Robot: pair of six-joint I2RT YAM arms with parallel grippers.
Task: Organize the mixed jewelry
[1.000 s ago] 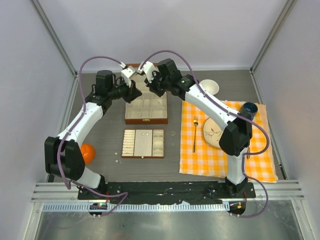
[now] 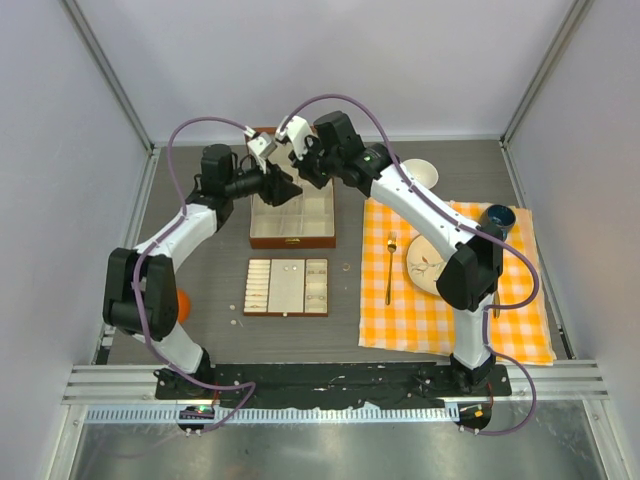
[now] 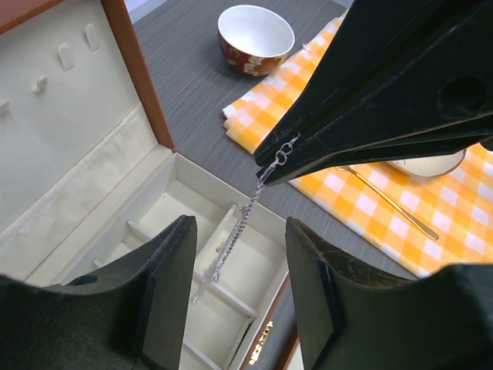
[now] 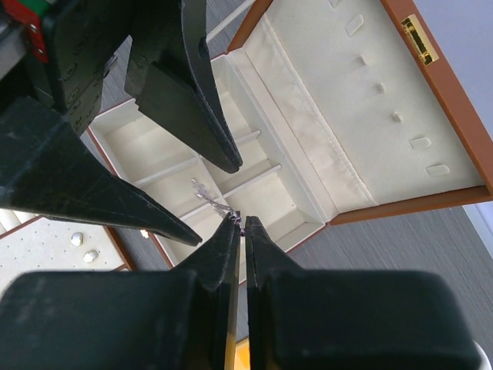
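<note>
A silver chain point(image 3: 245, 217) hangs from the tips of my right gripper, which is shut on it, over the jewelry box. My left gripper is open beside the chain, which hangs between its fingers without visible contact. The open jewelry box point(image 2: 292, 240) has white compartments and a lid with small hooks. A smaller tray point(image 2: 285, 295) lies in front of it, holding rings and other small pieces.
An orange checked cloth point(image 2: 390, 320) on the right bears a plate point(image 2: 425, 260) and a gold fork. A white bowl point(image 2: 420, 172) stands behind it. An orange object point(image 2: 183, 306) is at the left.
My left gripper has moved right toward the chain and the right gripper. The right arm has barely moved.
</note>
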